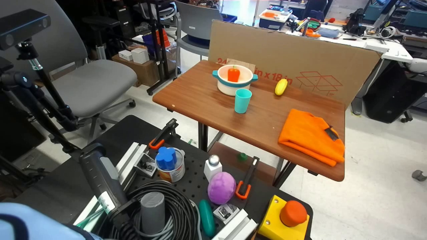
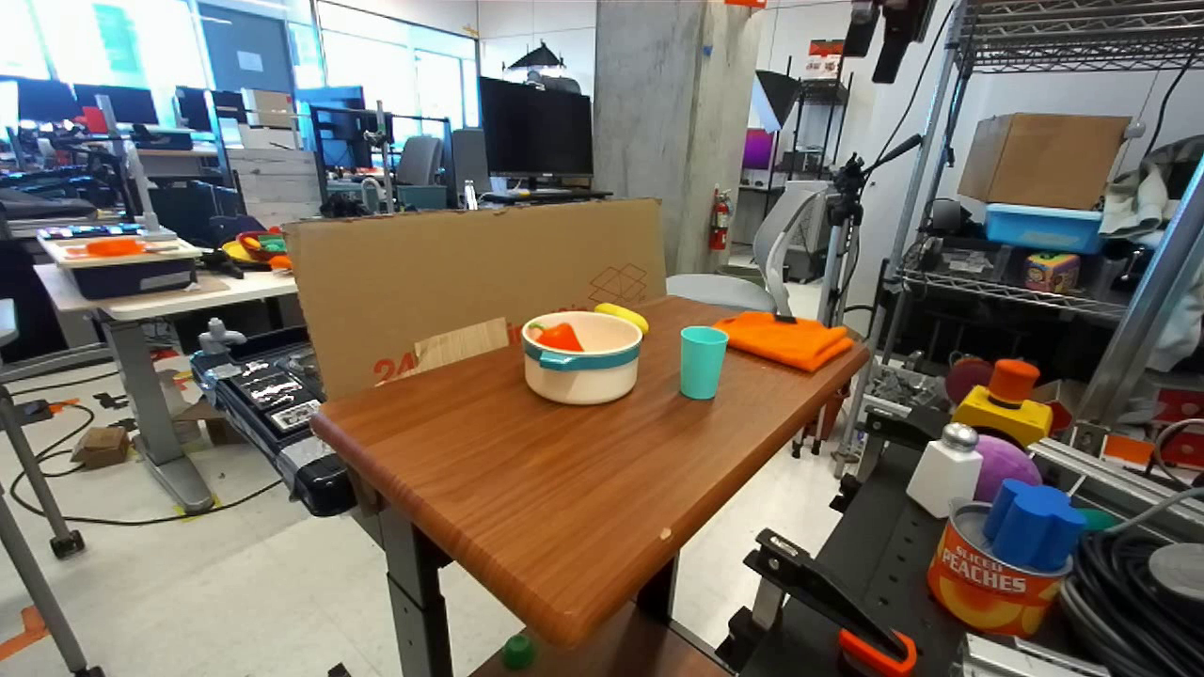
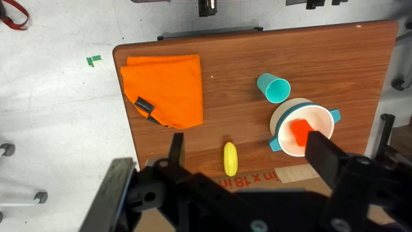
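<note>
Seen from above in the wrist view, my gripper is open, its dark fingers wide apart with nothing between them. The brown table lies below, clear of the fingertips. A cream pot [image 1: 235, 90] with teal handles stands near the cardboard and holds an orange-red pepper [image 1: 234, 74]. Beside the pot is an upright teal cup [image 1: 243, 100]. A yellow corn cob [image 3: 230, 159] rests close to the cardboard. An orange cloth [image 1: 312, 136], folded with a dark patch, covers part of one end. Dark parts, perhaps my gripper, hang at the top of exterior view 2.
A cardboard panel [image 1: 296, 56] stands along one long side of the table [image 2: 508, 463]. Bare wood lies between cloth and cup. A separate black bench holds a peach can [image 2: 999, 575], a purple ball [image 1: 222, 188], coiled cables and a yellow box with a red button [image 1: 293, 213].
</note>
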